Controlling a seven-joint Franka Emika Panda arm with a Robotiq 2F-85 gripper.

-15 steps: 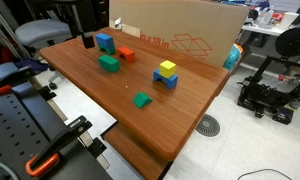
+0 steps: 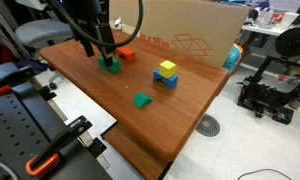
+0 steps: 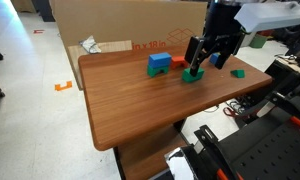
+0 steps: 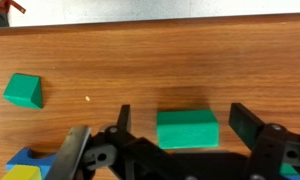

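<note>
A green block [image 4: 187,129] lies on the wooden table in the wrist view, between the two spread fingers of my gripper as seen from above. The gripper is open, and gaps show on both sides of the block. In exterior view 1 the same green block [image 2: 110,66] sits just under the fingertips. Exterior view 2 has the green block [image 3: 193,75] partly covered by a finger. Whether the fingertips are down at the block's height, I cannot tell.
A red block [image 2: 127,53] lies just behind. A yellow block [image 2: 168,69] rests on a blue block [image 2: 165,81] farther right. Another green piece [image 2: 141,100] lies near the table's front edge. The table's right end [image 2: 180,122] is bare.
The gripper has come down and to the right, over the green block. It now covers the blue block that showed behind. The visible blocks have not moved.
</note>
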